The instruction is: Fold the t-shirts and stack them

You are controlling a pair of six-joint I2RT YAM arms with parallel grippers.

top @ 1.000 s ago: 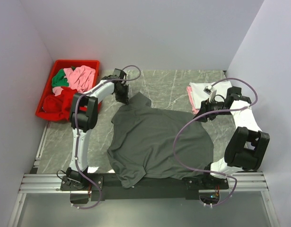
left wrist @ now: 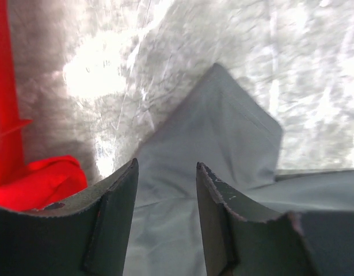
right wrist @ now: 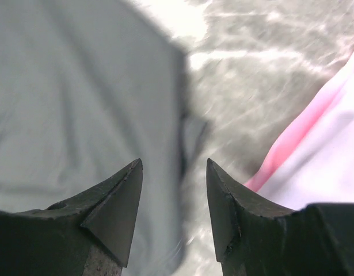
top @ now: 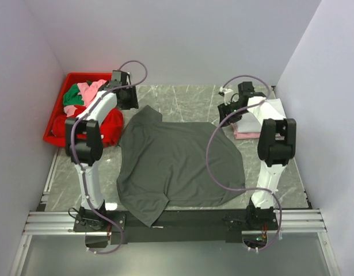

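Note:
A grey t-shirt (top: 179, 161) lies spread flat over the middle of the table, its lower left part hanging onto the front edge. My left gripper (top: 129, 99) is above its upper left sleeve (left wrist: 217, 126), beside the red bin, open with nothing between its fingers. My right gripper (top: 225, 114) is over the shirt's upper right corner, fingers apart and empty; in the right wrist view the shirt (right wrist: 79, 115) is blurred below it.
The red bin (top: 54, 128) at the back left holds red, pink and green clothes. A pile of white and pink cloth (top: 273, 106) lies at the back right. Bare marble (top: 182, 100) shows behind the shirt.
The shirt has shifted left. My left gripper moved left with it. My right gripper has swung left and back, toward the shirt's upper right corner.

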